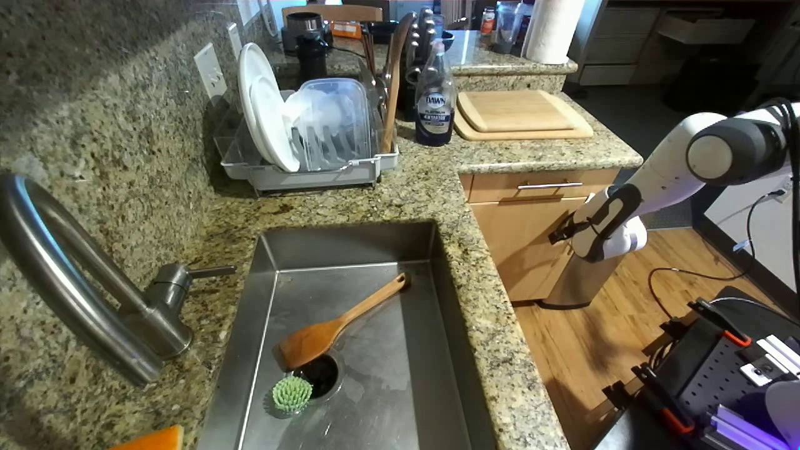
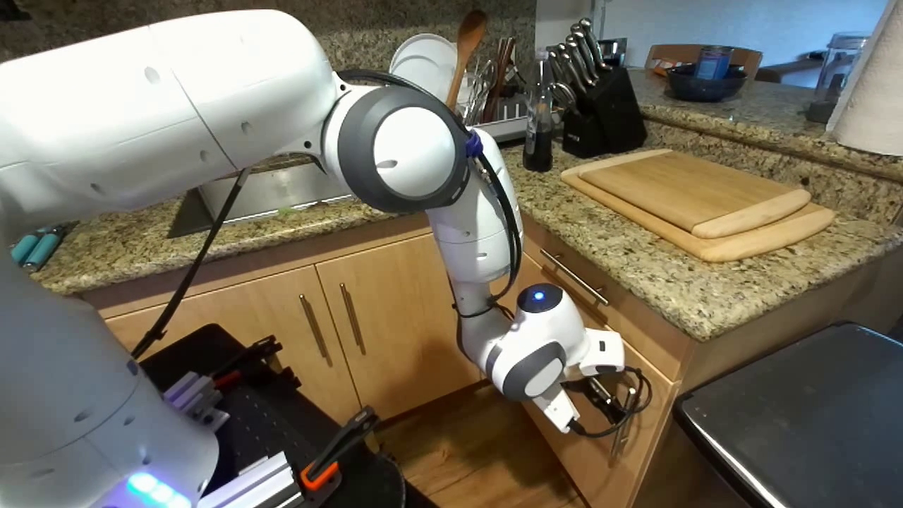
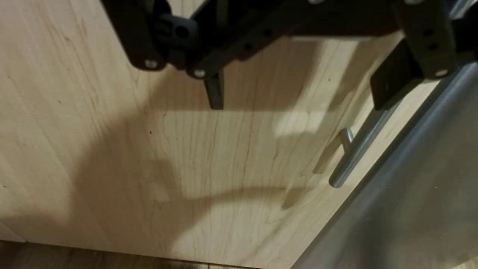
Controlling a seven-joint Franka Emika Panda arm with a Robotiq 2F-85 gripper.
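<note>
In the wrist view my gripper stands open in front of a pale wooden cabinet door (image 3: 215, 179), nothing between its fingers. The door's metal bar handle (image 3: 358, 150) lies at the right, and the right finger (image 3: 394, 83) covers its upper part; whether they touch, I cannot tell. The left finger (image 3: 215, 92) hangs over bare wood. In exterior view 1 the cabinet door (image 1: 510, 240) looks shut below a drawer, with the gripper (image 1: 562, 229) at its right side. Exterior view 2 has the gripper (image 2: 605, 402) at the handle's height, partly hidden by its own hardware.
A dark-topped bin (image 2: 804, 415) stands close to the door's right side. Above, the counter holds cutting boards (image 2: 694, 199) and a knife block (image 2: 605, 114). A wooden spatula (image 1: 345, 319) and green brush (image 1: 292, 393) lie in the sink. The floor (image 1: 570, 337) before the cabinets is partly taken up by my black stand with orange clamps.
</note>
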